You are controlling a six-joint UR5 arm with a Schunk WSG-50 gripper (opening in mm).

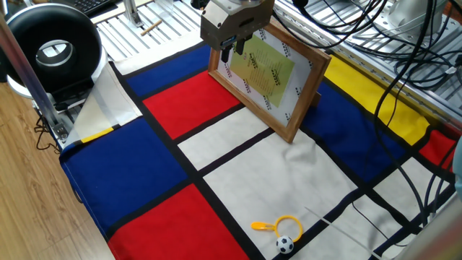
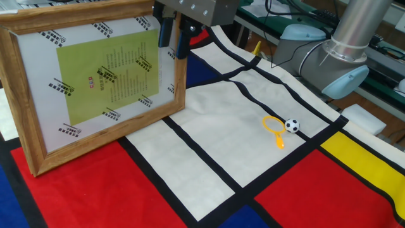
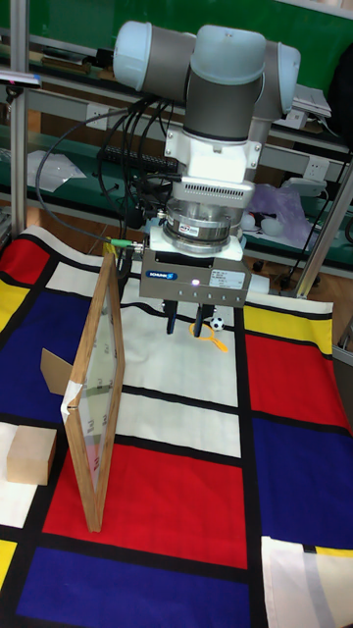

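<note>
My gripper (image 1: 232, 52) hangs above the cloth, pointing down, on the printed side of the picture frame. In exterior view 3 its two dark fingers (image 3: 172, 315) are some way apart, with nothing seen between them. The wooden picture frame (image 1: 292, 119) stands upright, leaning slightly, with a yellow-green sheet (image 2: 107, 76) behind its clear front. A gap shows between gripper and frame in exterior view 3. A yellow ring with a handle (image 1: 263, 226) lies on a white patch, and a small soccer ball (image 1: 285, 244) rests against it.
A cardboard-coloured block (image 3: 31, 455) sits behind the frame. Dark cables (image 1: 404, 87) run along the robot's side of the table. A black ring-shaped object (image 1: 79, 29) stands at the far left corner. Much of the coloured cloth (image 1: 144, 162) is bare.
</note>
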